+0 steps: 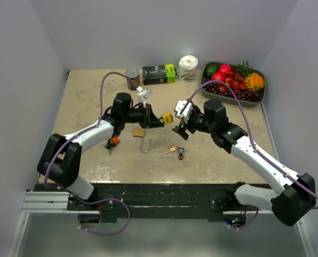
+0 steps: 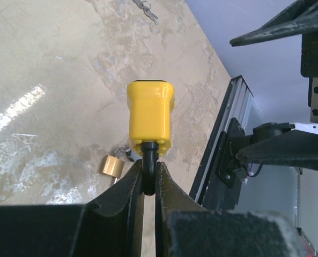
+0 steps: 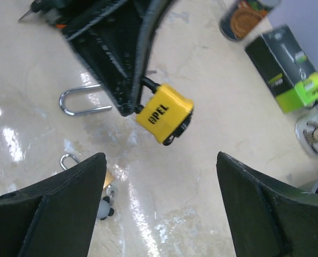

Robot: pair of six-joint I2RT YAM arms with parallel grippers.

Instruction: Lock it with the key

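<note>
My left gripper [image 1: 154, 122] is shut on the black shackle of a yellow padlock, marked OPEL in the right wrist view, and holds it above the table. My right gripper [image 1: 181, 129] stands open just right of the padlock, nothing between its fingers; in the right wrist view the padlock [image 3: 164, 112] hangs beyond its fingertips. A small brass padlock [image 2: 112, 166] with a long shackle lies below on the table, beside a small grey object [image 1: 180, 152]. A larger brass padlock [image 1: 139, 132] lies in front of the left gripper. Small keys [image 2: 145, 9] show in the left wrist view.
A can [image 1: 132, 77], a black-green box [image 1: 158, 75], a white roll [image 1: 187, 68] and a fruit basket [image 1: 210, 94] line the back. An orange-black tool [image 1: 112, 143] lies at left. The front right of the table is clear.
</note>
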